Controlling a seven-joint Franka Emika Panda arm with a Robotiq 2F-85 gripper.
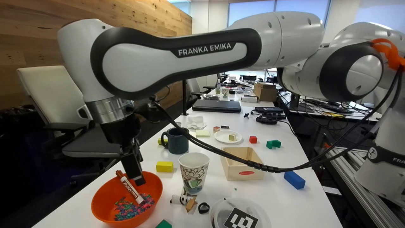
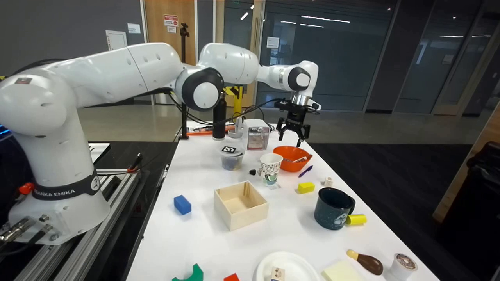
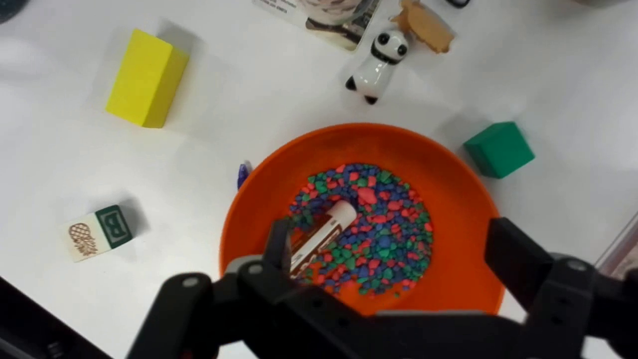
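My gripper stands open above the orange bowl (image 3: 460, 209), its fingers (image 3: 517, 257) spread wide with nothing between them. Inside the bowl lie small red, green and blue pebbles (image 3: 383, 251). A brown and white marker (image 3: 323, 236) leans in the bowl, one end on the pebbles and the other up at the wall. In the wrist view the left finger covers part of the marker. From exterior view 2, the gripper (image 2: 292, 136) shows clear above the bowl (image 2: 286, 152), apart from it.
Around the bowl are a yellow block (image 3: 140, 78), a letter cube (image 3: 95, 233), a green block (image 3: 500, 149) and a panda figure (image 3: 378, 65). A paper cup (image 1: 194, 173), dark mug (image 1: 177, 141) and wooden box (image 1: 243, 163) stand farther along the table.
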